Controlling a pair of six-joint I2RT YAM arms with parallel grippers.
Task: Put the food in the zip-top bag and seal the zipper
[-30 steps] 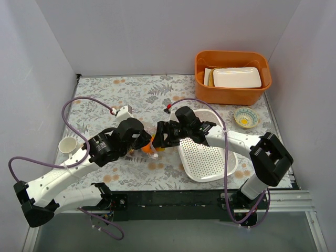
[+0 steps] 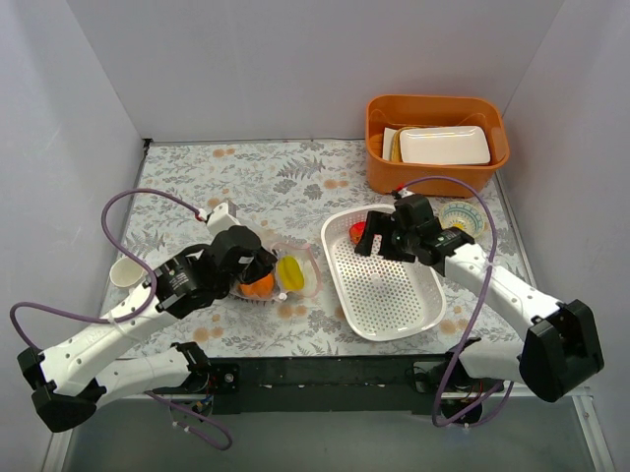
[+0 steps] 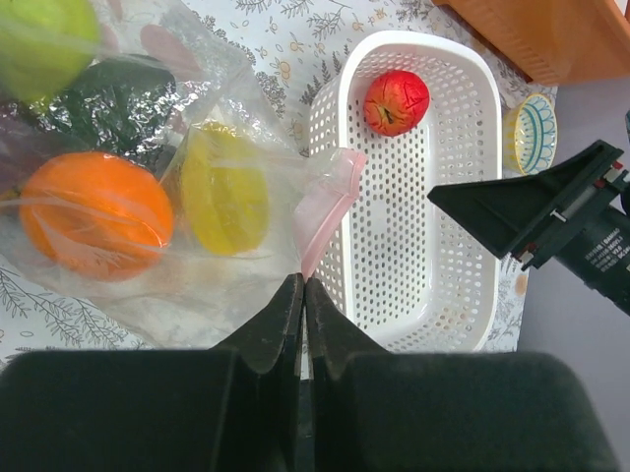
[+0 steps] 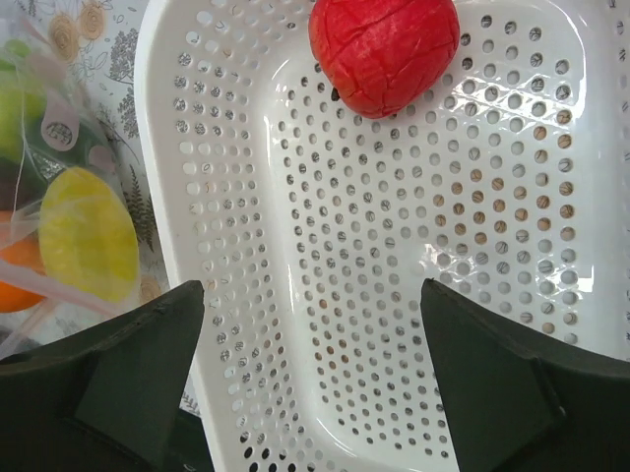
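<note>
The clear zip top bag (image 3: 231,300) lies on the table with a green fruit (image 3: 44,49), a dark green item (image 3: 118,103), an orange (image 3: 98,214) and a yellow fruit (image 3: 224,192) inside. Its pink zipper edge (image 3: 330,211) runs down to the tips of my left gripper, which is shut on that thin edge. A wrinkled red fruit (image 4: 384,49) sits alone in the white perforated basket (image 2: 379,300). Above the basket, my right gripper is open, with nothing between its fingers; the red fruit lies beyond the fingertips.
An orange bin (image 2: 438,177) holding a white tray (image 2: 445,146) stands at the back right. Beside the basket is a patterned bowl (image 2: 463,218). A white cup (image 2: 126,272) stands at the far left. The back middle of the patterned table is free.
My right gripper has moved right, from over the bag to over the basket near the red fruit. The left arm has shifted only slightly and stays at the bag.
</note>
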